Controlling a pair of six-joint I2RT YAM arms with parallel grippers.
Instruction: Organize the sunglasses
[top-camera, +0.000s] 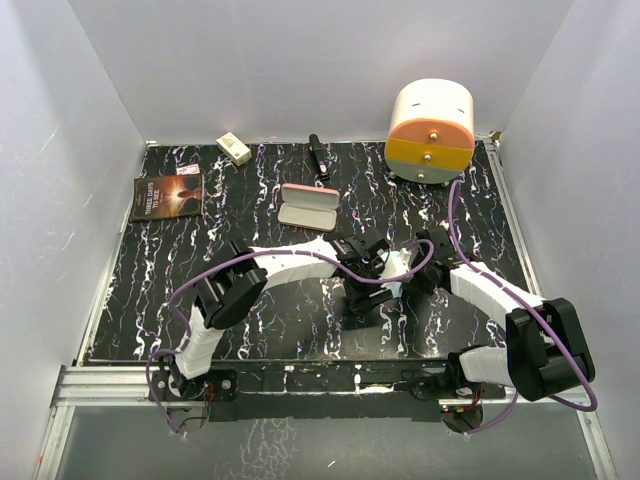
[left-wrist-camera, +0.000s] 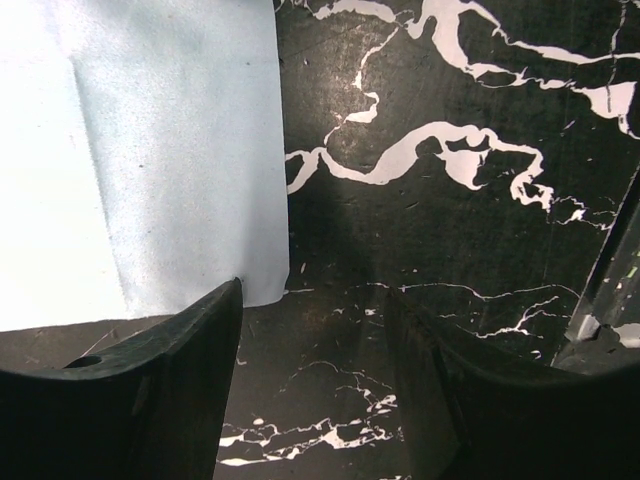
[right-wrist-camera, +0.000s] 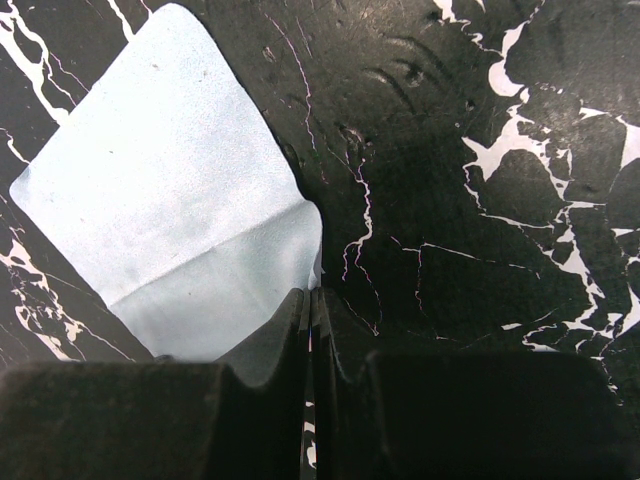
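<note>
A pale blue-white cloth (top-camera: 397, 268) lies on the table between the two arms, one fold line across it. In the right wrist view my right gripper is shut on the edge of this cloth (right-wrist-camera: 190, 150). My left gripper is open over the table at the cloth's corner; its left finger (left-wrist-camera: 215, 310) overlaps the cloth's edge (left-wrist-camera: 200, 170), and bare marble shows between the fingers. The open glasses case (top-camera: 308, 207) stands behind the left arm, its pale inside looking empty. I can make out no sunglasses in these views.
At the back right is a rounded cabinet (top-camera: 430, 130) with orange and yellow drawers. A book (top-camera: 167, 197), a small yellowish box (top-camera: 234, 149) and a black object (top-camera: 318, 158) lie farther back. The front left of the table is free.
</note>
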